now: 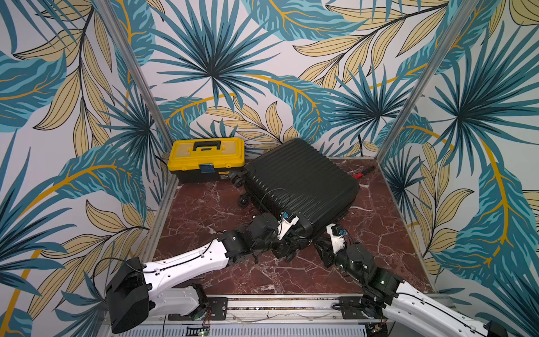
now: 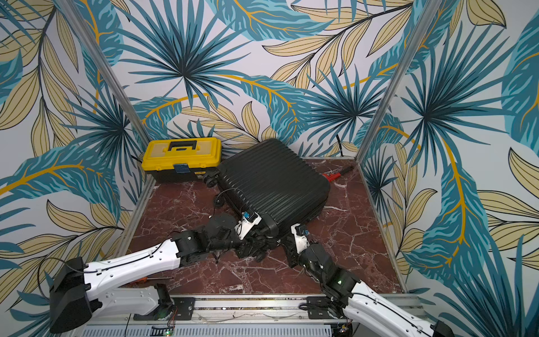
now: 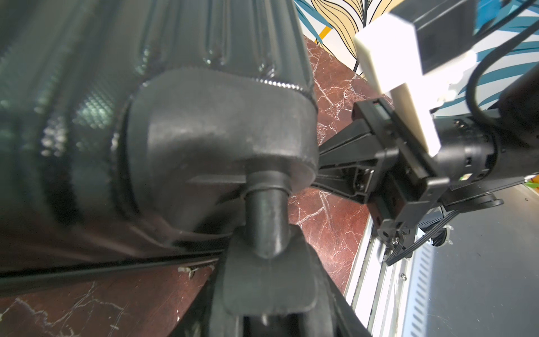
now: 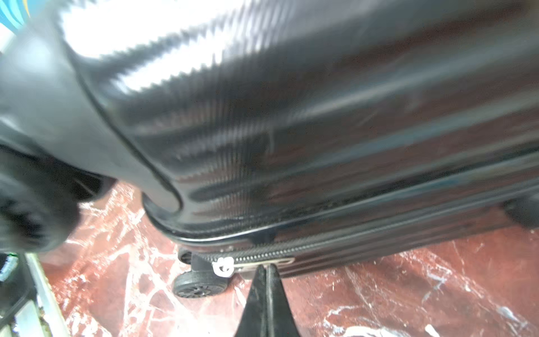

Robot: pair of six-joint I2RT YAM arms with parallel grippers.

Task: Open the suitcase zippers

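Observation:
The black ridged suitcase (image 1: 303,185) lies flat on the marble table. In the left wrist view my left gripper is shut on a dark cylindrical wheel post at the suitcase's near corner. My right gripper is at that corner's right side, its fingertips close together in front of the suitcase's zipper (image 4: 314,244); whether they touch cannot be told. A pale zipper pull (image 4: 223,266) hangs just left of them, near a wheel (image 4: 199,285).
A yellow toolbox (image 1: 224,151) stands at the back left, beside the suitcase. A red-handled tool (image 1: 359,175) lies behind the suitcase's right side. The table's front and right parts are mostly bare.

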